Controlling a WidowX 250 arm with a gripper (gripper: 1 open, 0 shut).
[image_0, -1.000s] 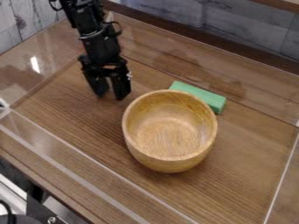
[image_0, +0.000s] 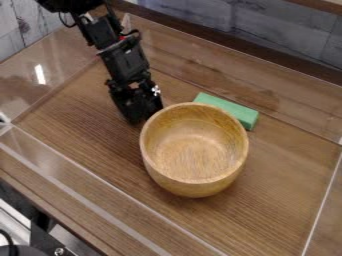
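My gripper hangs at the end of the dark arm, low over the wooden table just left of and behind a large tan bowl. The bowl looks empty. The gripper's fingers are dark and blurred against the table, so their state is unclear. A green rectangular block lies behind the bowl to the right, partly hidden by its rim.
The wooden tabletop is clear to the left and front of the bowl, and also at the right. A raised wooden edge runs along the back right.
The arm has moved slightly toward the bowl and looks lower and turned compared with earlier. The bowl and green block have not moved.
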